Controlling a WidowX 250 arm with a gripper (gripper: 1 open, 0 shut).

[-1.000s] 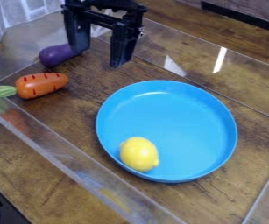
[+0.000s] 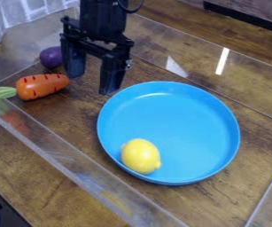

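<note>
My black gripper hangs open over the wooden surface, its two fingers spread apart with nothing seen between them. Just left of and below it lies an orange carrot toy with a green top. A purple eggplant toy sits behind the left finger. A large blue plate lies to the lower right, holding a yellow lemon near its front edge.
Clear plastic walls edge the area at the left, front and right. Bare wood fills the back right, and some shows below the carrot.
My gripper has come lower and toward the viewer, slightly left, nearing the carrot and the plate's upper left. The toys and plate have not moved.
</note>
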